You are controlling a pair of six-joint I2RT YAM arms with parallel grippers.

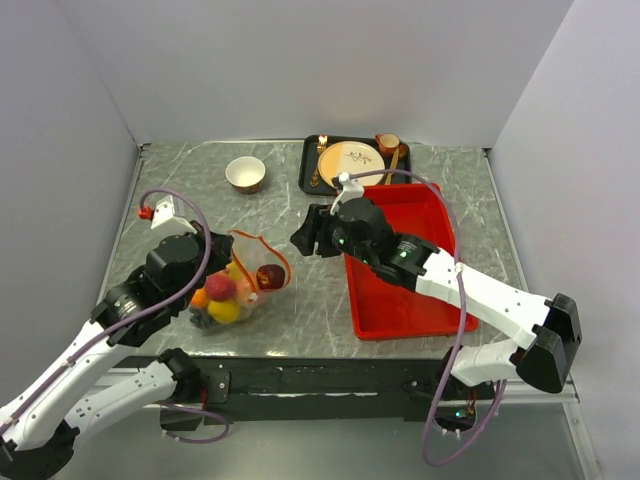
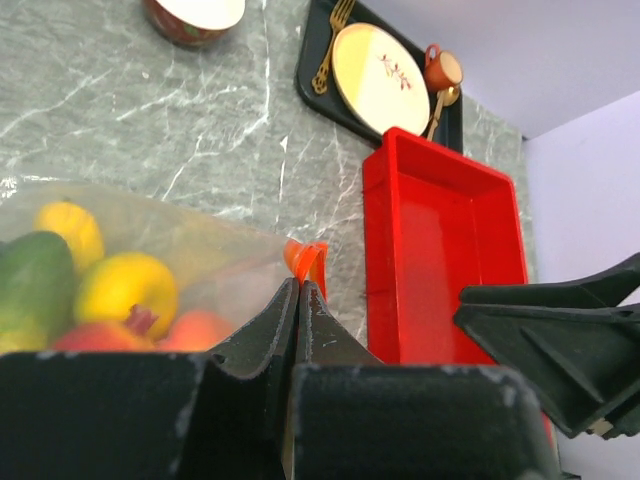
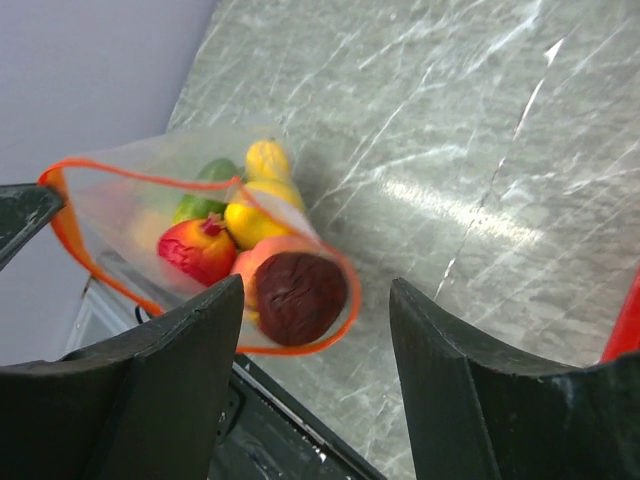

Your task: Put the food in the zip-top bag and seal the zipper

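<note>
The clear zip top bag [image 3: 150, 160] with an orange rim lies at the left of the counter, holding yellow fruits [image 2: 130, 295], a green avocado-like item [image 2: 35, 290], red fruit [image 3: 195, 250] and a dark round item [image 3: 300, 295]. My left gripper is shut at the bag's orange edge [image 2: 305, 255], pinching it between its fingertips. My right gripper stands open to the right of the bag, with nothing held; the bag's mouth shows between its fingers in its wrist view, apart from them.
The red tray [image 1: 400, 310] fills the right of the counter, below my right arm. Behind are a black tray [image 1: 308, 180] with plate, cup and cutlery, and a white bowl [image 1: 245, 170]. The middle front counter [image 1: 315, 320] is clear.
</note>
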